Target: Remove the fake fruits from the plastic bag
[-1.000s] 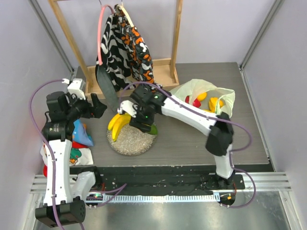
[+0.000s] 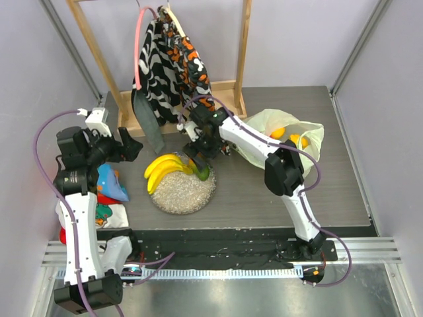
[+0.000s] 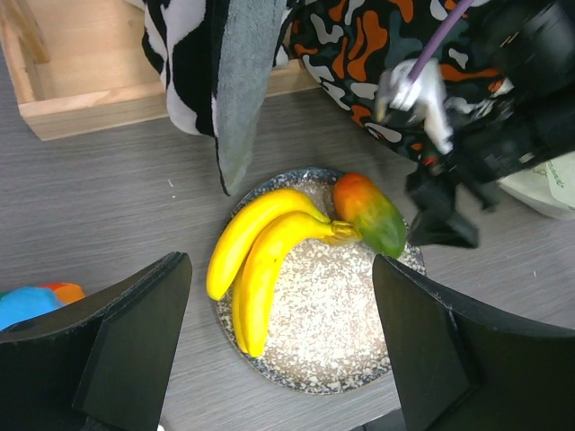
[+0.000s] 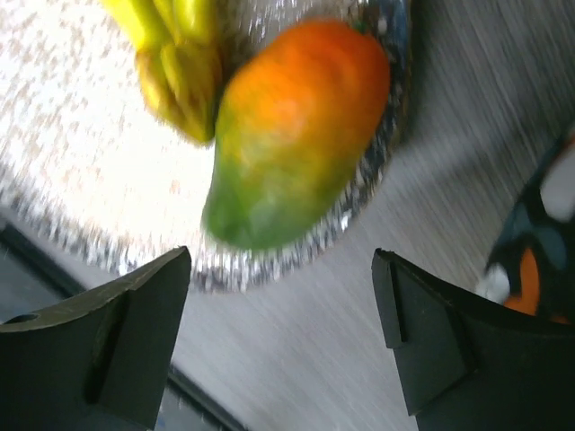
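In the left wrist view, bananas [image 3: 260,260] and an orange-green mango [image 3: 370,214] lie on a round speckled plate [image 3: 323,314]. My right gripper is open just off the mango [image 4: 296,135], with nothing between its fingers; the mango rests by the plate's rim. The pale plastic bag [image 2: 310,135] lies on its side at the right of the table, with yellow-orange fruits [image 2: 299,139] inside. My left gripper [image 2: 132,146] stands open and empty at the left; in its own view the plate shows beyond its fingers [image 3: 144,332].
A wooden rack [image 2: 228,96] with patterned cloths on hangers hanging from it stands at the back; a grey strap [image 2: 147,122] dangles near the plate. Colourful cloth items [image 2: 109,198] lie at the left. Table space right of the plate is clear.
The right gripper shifted slightly toward the back of the table. The mango and bananas now lie a little further left on the plate. The left arm moved slightly left.
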